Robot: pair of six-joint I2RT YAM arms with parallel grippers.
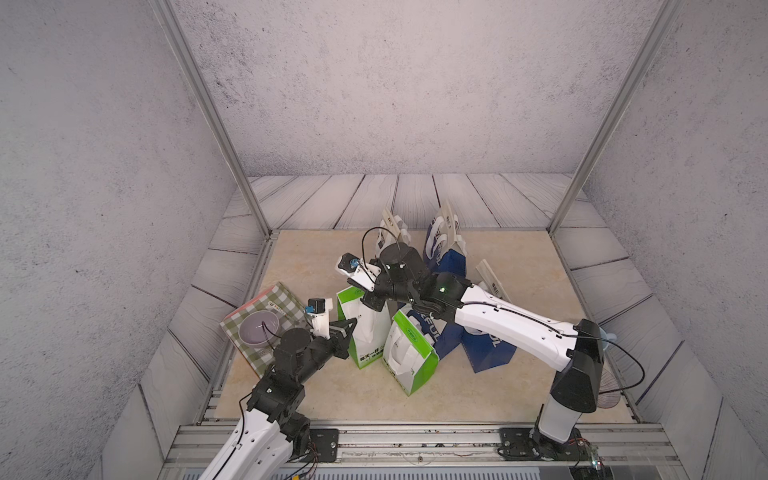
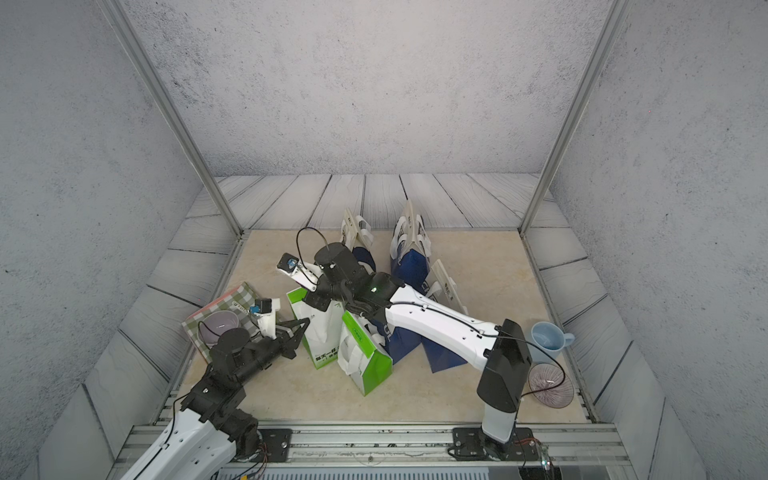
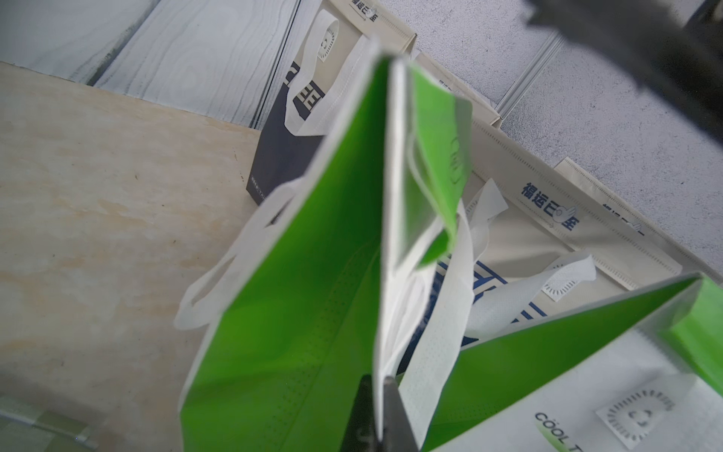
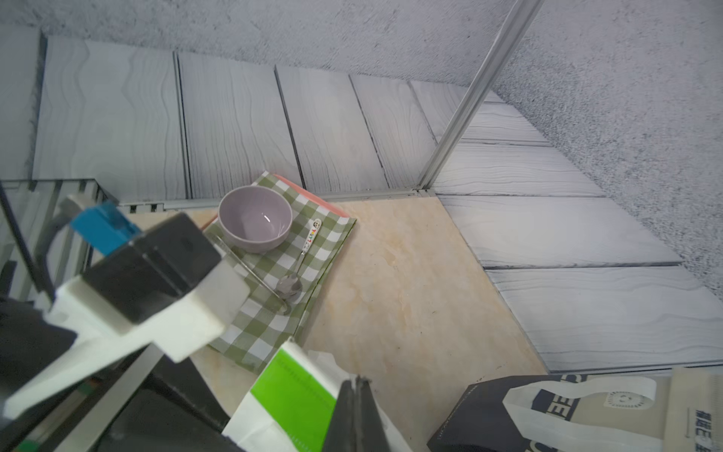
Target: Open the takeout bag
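Note:
The leftmost green-and-white takeout bag point(image 1: 372, 329) stands between my two arms, tall and narrow. At its side, my left gripper is shut on the bag's thin white edge, which runs between the fingers in the left wrist view. A green side panel of this bag point(image 3: 316, 331) faces that camera, and a folded green flap shows at its top. My right gripper is shut over the bag's top, with nothing visible between its fingers. A green strip of the bag point(image 4: 293, 395) lies beside and below those fingers. The right arm hides part of the bag's top from above.
A second green-and-white bag point(image 1: 410, 356) stands close on the right. Several blue-and-beige bags point(image 1: 488, 352) crowd behind and beside it. A purple bowl point(image 4: 254, 217) and spoon point(image 4: 297, 271) sit on a checkered cloth point(image 4: 324, 256) at left. The table's front is clear except for a blue mug and a glass dish at the right.

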